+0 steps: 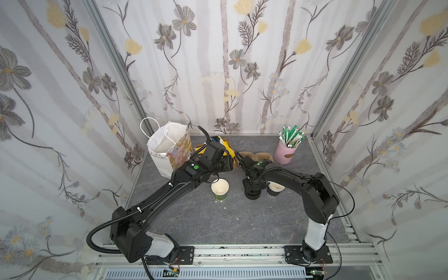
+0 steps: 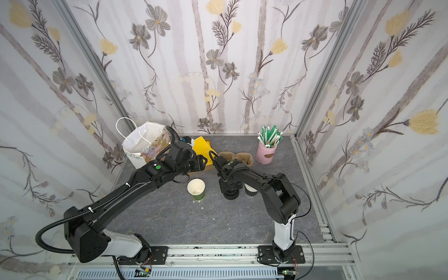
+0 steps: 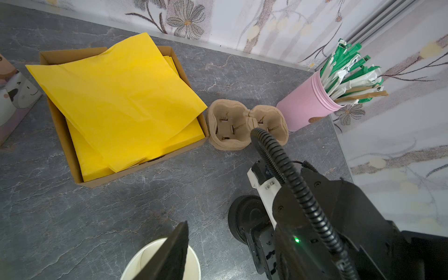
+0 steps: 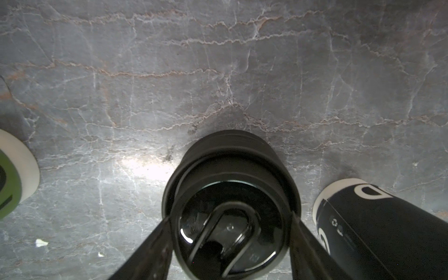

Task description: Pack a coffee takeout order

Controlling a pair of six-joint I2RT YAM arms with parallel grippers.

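A stack of black lids (image 4: 231, 156) sits on the grey table, and the open fingers of my right gripper stand on either side of it. An empty green-and-white paper cup (image 1: 220, 187) is upright left of the lids; a dark cup (image 4: 378, 228) with a pale rim is to their right. Above the table, behind the green cup, my left gripper is open with a gap between its fingers and nothing in it. The brown two-cup carrier (image 3: 228, 123) lies at the back, partly behind the right arm in both top views.
An open box of yellow paper (image 3: 121, 102) lies left of the carrier. A white paper bag (image 1: 163, 144) stands at back left, and a pink cup (image 1: 284, 153) full of wrapped sticks at back right. The front of the table is clear.
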